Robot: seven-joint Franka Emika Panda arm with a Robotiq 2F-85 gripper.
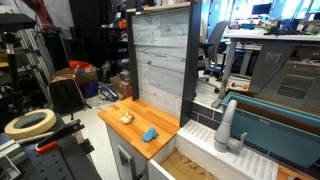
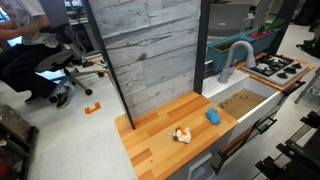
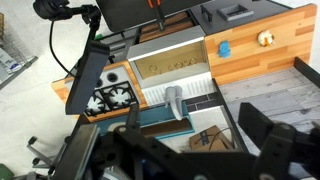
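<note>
My gripper is open in the wrist view, its dark fingers spread wide at the bottom with nothing between them. It looks down on the counter from above. On the wooden counter (image 2: 153, 140) lies a small blue thing (image 2: 213, 116), perhaps a cloth, also seen in exterior view 1 (image 1: 150, 134). A small white and orange item (image 2: 182, 135) rests farther along the same counter, apart from it. Both stand clear of the gripper. Neither exterior view clearly shows the gripper.
Beside the wooden top is an open, shallow white-walled compartment (image 3: 170, 64) with a tan bottom. A grey faucet (image 1: 228, 128) rises behind it. A stovetop (image 2: 275, 67) lies beyond. The white plank wall (image 2: 155, 55) borders the counter's back, and a blue-green trough (image 1: 270, 125) runs behind the faucet.
</note>
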